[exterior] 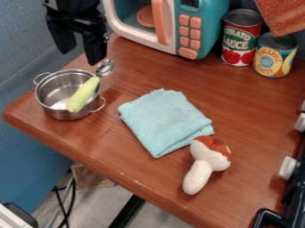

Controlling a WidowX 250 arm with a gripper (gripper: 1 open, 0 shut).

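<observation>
My black gripper (78, 36) hangs at the upper left, above and behind a steel pot (57, 98); its fingers are dark and hard to make out, so I cannot tell whether it is open or shut. The pot holds a pale green, elongated object (84, 93), with a metal spoon-like piece (103, 68) at its upper right. A folded light blue cloth (165, 121) lies mid-table. A white toy mushroom with an orange-red cap (201, 169) lies near the front right.
A toy microwave (191, 40) stands at the back, with a tomato sauce can (240, 40) and a yellow-labelled can (274, 58) beside it. An orange cloth (283, 13) is at the top right, a black appliance (286, 196) at the right edge. The wooden table (131, 178) is clear around the blue cloth, except for the toy mushroom right at its front right corner.
</observation>
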